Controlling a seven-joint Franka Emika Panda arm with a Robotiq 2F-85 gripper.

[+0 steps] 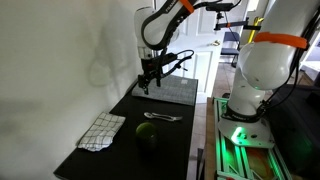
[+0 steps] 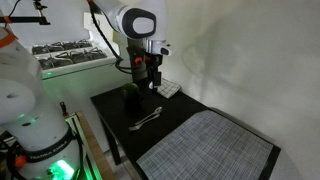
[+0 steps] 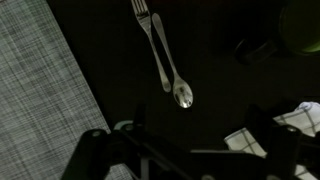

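With its fingers wide apart and nothing between them, my gripper (image 1: 151,84) hangs above the black table, over the area between the grey mat and the checked cloth. In the wrist view a fork (image 3: 149,35) and a spoon (image 3: 182,92) lie side by side on the table, beyond the fingertips. Exterior view 2 shows the spoon (image 2: 138,125) flat on the table, below and apart from the gripper (image 2: 152,82). A dark mug (image 1: 147,137), green inside, stands near the cutlery; its handle shows at the upper right of the wrist view.
The grey woven mat (image 2: 210,150) covers one end of the table. A white checked cloth (image 1: 101,132) lies near the wall, beyond the mug. Bare black table separates these things. A stove (image 2: 65,52) stands in the background.
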